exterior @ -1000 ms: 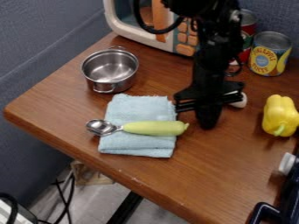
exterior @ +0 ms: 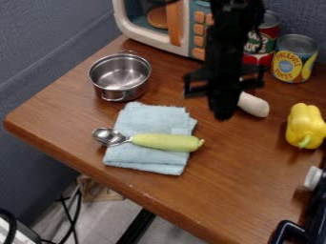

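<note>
My black gripper [exterior: 222, 95] hangs above the wooden table, blurred, in front of a white cylindrical object [exterior: 253, 105]; whether it is open or shut I cannot make out. On a folded light blue cloth [exterior: 143, 161] at the centre-left lies a metal scoop [exterior: 107, 135] with a pale green handle [exterior: 171, 142]. A steel pot [exterior: 120, 78] stands behind the cloth. A yellow bell pepper [exterior: 304, 127] stands at the right.
A toy microwave [exterior: 152, 24] stands at the back, with cans [exterior: 295, 60] to its right. A black object [exterior: 296, 229] lies at the lower right edge. Bare table [exterior: 57, 119] shows at left and front.
My gripper has risen from low beside the scoop and cloth to a higher spot, uncovering more of the white object behind it. The things on the cloth look unchanged.
</note>
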